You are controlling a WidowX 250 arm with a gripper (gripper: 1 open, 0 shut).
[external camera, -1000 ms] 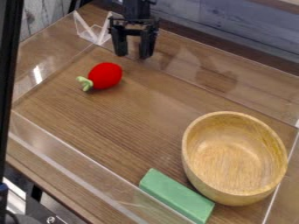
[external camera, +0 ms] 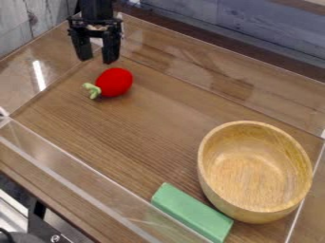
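Observation:
The black gripper hangs at the top left of the camera view, its fingers apart and open, just behind and left of a red vegetable-like object with a pale green stem lying on the wooden surface. Nothing shows between its fingers.
A wooden bowl sits at the right. A green block lies at the bottom right. Walls line the back and left. The middle of the wooden surface is clear.
The gripper has moved left along the back, from behind and right of the red object to behind and left of it. The objects on the surface look unmoved.

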